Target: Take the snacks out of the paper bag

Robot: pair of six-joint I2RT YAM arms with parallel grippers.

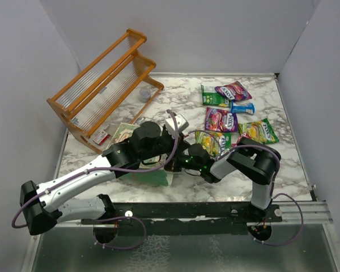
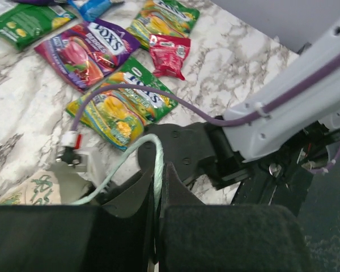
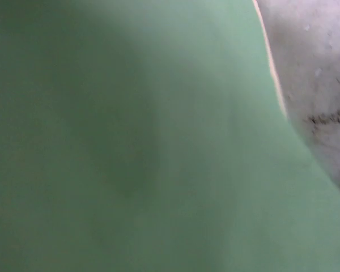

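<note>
The paper bag (image 1: 160, 178) lies on its side at the table's left front, mostly covered by my left arm in the top view. Its pale green cord handle (image 2: 157, 148) runs into the seam between the fingers of my left gripper, which is shut on it. My right gripper (image 1: 175, 164) is low at the bag's right side; the left arm partly covers it and its fingers do not show. A blurred green bag surface (image 3: 158, 141) fills most of the right wrist view. Snacks lie on the right: purple packet (image 1: 221, 120), yellow-green packet (image 1: 212, 143), red packet (image 2: 170, 55).
Further back are a green packet (image 1: 213, 97), another purple packet (image 1: 233, 90) and a blue tube (image 1: 242, 108). A wooden rack (image 1: 105, 79) stands at the back left. Bare marble table (image 1: 184, 102) shows between the rack and the packets.
</note>
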